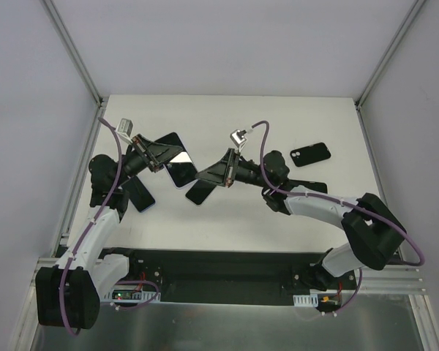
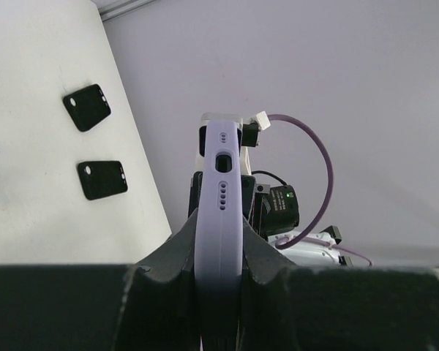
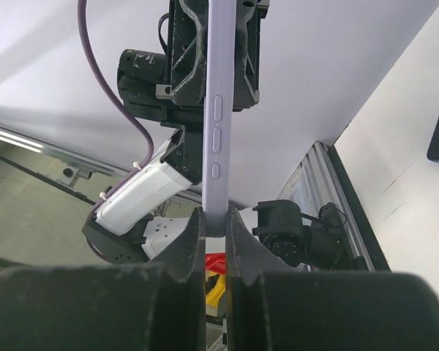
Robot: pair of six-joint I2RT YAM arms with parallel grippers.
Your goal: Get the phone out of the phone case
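Observation:
A phone (image 1: pixel 181 174) in a pale lavender case (image 2: pixel 218 245) is held up above the table, dark screen facing upward in the top view. My left gripper (image 1: pixel 178 153) is shut on the cased phone at its side. Seen from the left wrist, the case edge with its small holes stands between the fingers. At the near right corner, my right gripper (image 1: pixel 199 175) is shut on the case. From the right wrist, the edge with side buttons (image 3: pixel 216 139) ends between its fingertips. Whether phone and case have parted anywhere cannot be seen.
A dark phone (image 1: pixel 200 191) lies on the table (image 1: pixel 227 227) below the held one, and another (image 1: pixel 139 194) lies at left. Two black cases, one farther back (image 1: pixel 310 154) and one partly behind the right arm (image 1: pixel 311 186), lie at right. The table's back middle is clear.

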